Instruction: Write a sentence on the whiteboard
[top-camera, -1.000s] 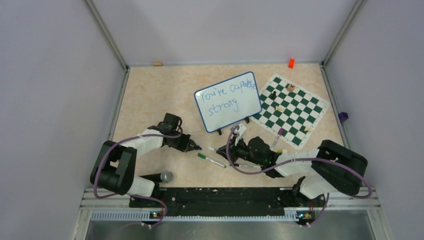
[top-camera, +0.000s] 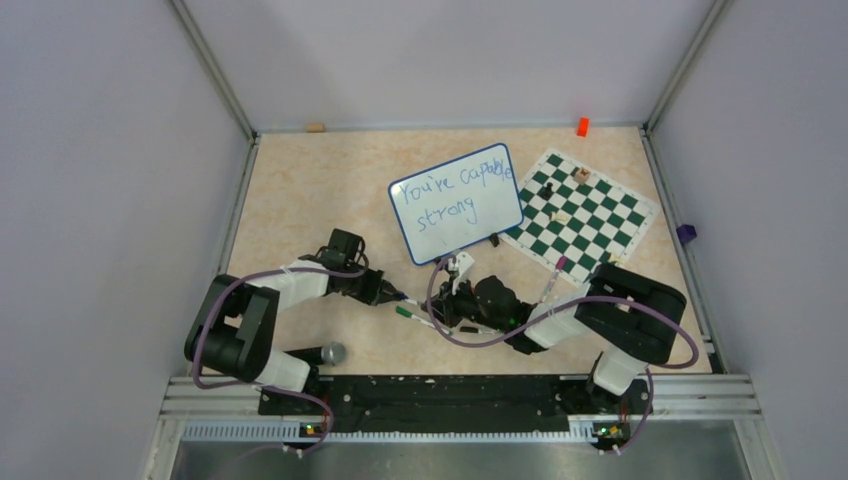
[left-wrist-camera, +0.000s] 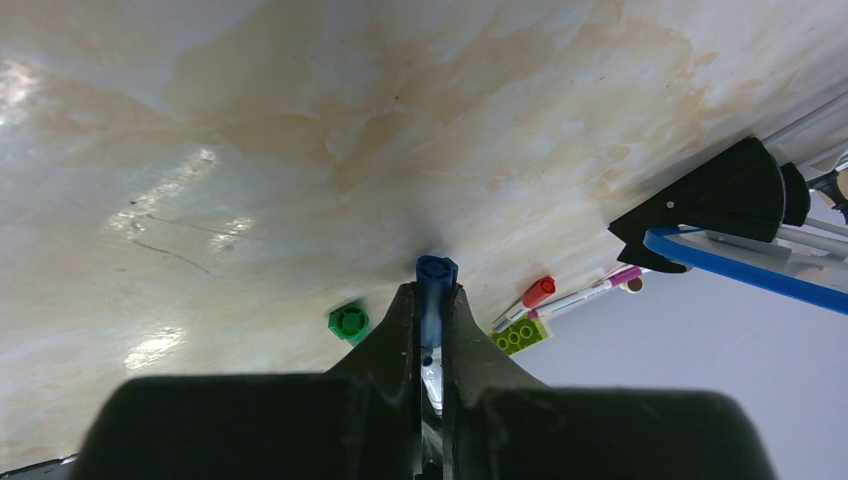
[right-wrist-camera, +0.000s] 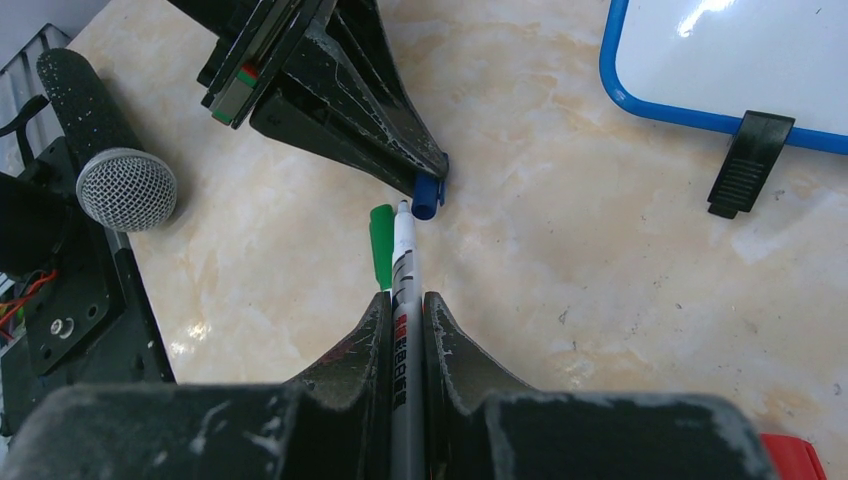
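Observation:
The whiteboard (top-camera: 457, 238) stands behind the arms, with "You're capable strong" written on it in blue. My left gripper is shut on a blue marker cap (right-wrist-camera: 425, 197), whose end sticks out past the fingertips. In the right wrist view, a white marker (right-wrist-camera: 405, 250) is clamped in my right gripper, its bare tip pointing at the left gripper. The tip lies close to the cap; whether they touch I cannot tell. Beneath them on the table is a green-capped marker (top-camera: 421, 319), partly hidden by the right gripper in the right wrist view.
A checkered board (top-camera: 597, 243) lies right of the whiteboard, with a pink-capped marker (top-camera: 560, 264) at its near edge. A microphone (top-camera: 333, 353) lies by the left arm's base. The table's left rear is clear but for a small tan block at the back edge.
My right gripper has moved left with the marker, bringing the tip up close to the blue cap. The left gripper has barely moved. The writing is unchanged.

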